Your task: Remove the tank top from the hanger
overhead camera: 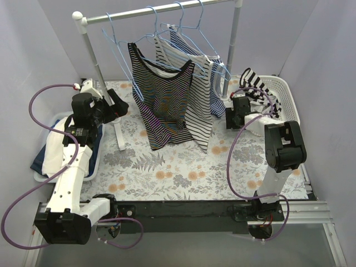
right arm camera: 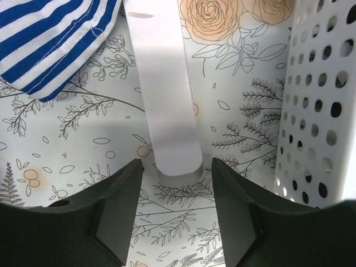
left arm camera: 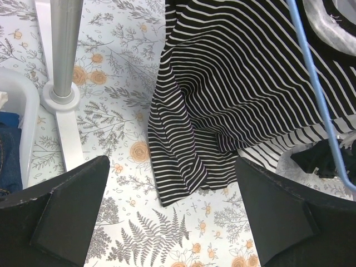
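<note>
A black tank top with thin white stripes (overhead camera: 161,94) hangs from a blue hanger on the rail, its hem reaching down toward the table. Behind it hang a white tank top with dark stripes (overhead camera: 198,105) and a blue-and-white striped one (overhead camera: 217,100). Left of the black top, a bare blue hanger (overhead camera: 123,61) dangles. My left gripper (overhead camera: 122,105) is open beside the rack's left post, empty, with the black top (left arm camera: 222,72) beyond its fingers. My right gripper is open by the rack's right foot, next to the white basket, with no cloth between its fingers.
The white perforated basket (overhead camera: 291,105) at the right holds a black-and-white striped garment (overhead camera: 253,83). At the left, a white bin (overhead camera: 95,161) holds folded white and dark blue cloth. The rack's rail (overhead camera: 139,12) spans overhead. The table's front middle is free.
</note>
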